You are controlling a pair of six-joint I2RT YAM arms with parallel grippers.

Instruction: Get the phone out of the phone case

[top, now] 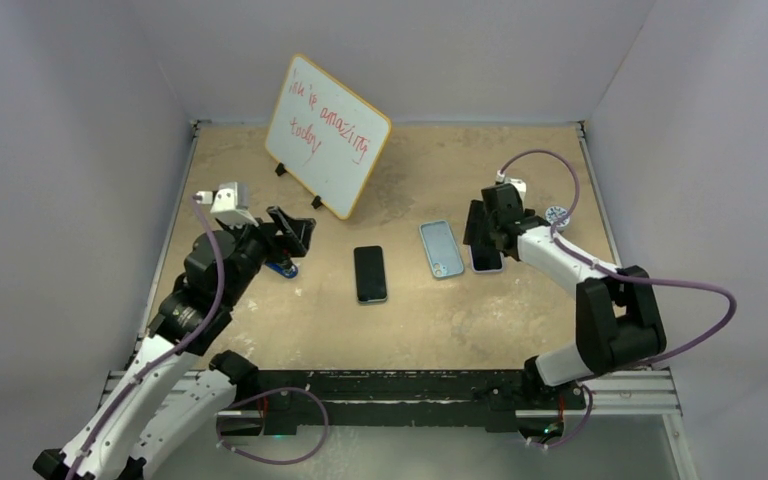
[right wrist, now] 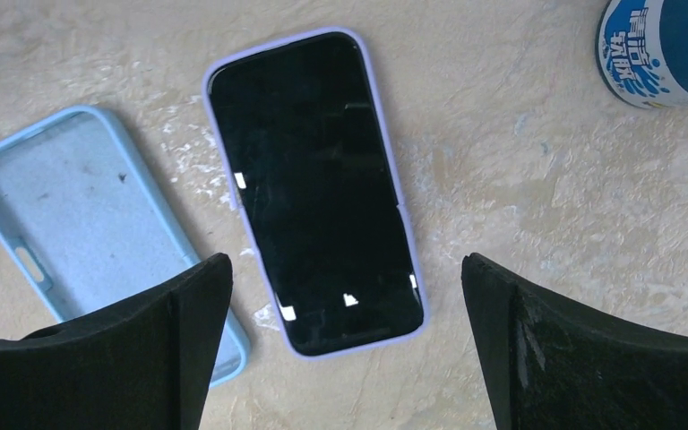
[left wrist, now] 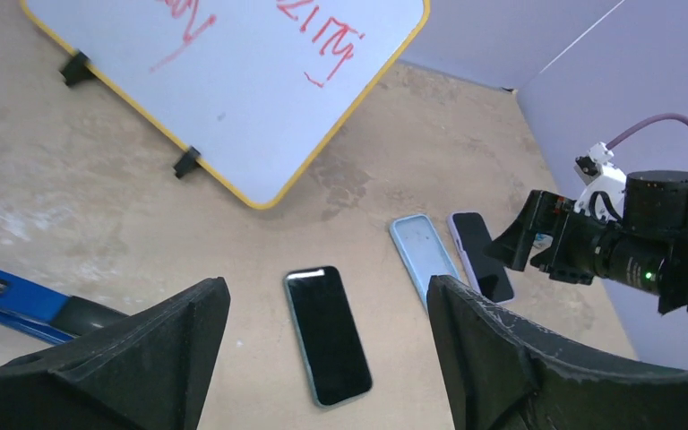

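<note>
A dark phone in a lavender case [right wrist: 316, 188] lies flat at the right, directly beneath my open right gripper. Left of it is an empty light-blue case [right wrist: 90, 215]. A second dark phone [top: 370, 273] with a pale rim lies at the table's middle; in the left wrist view it [left wrist: 327, 336] sits between the fingers of my open left gripper, which is raised above the table at the left in the top view.
A whiteboard [top: 327, 135] on black feet stands at the back left. A blue tool [left wrist: 18, 296] lies at the left. A round tin [right wrist: 658, 49] stands right of the lavender case. The front middle of the table is clear.
</note>
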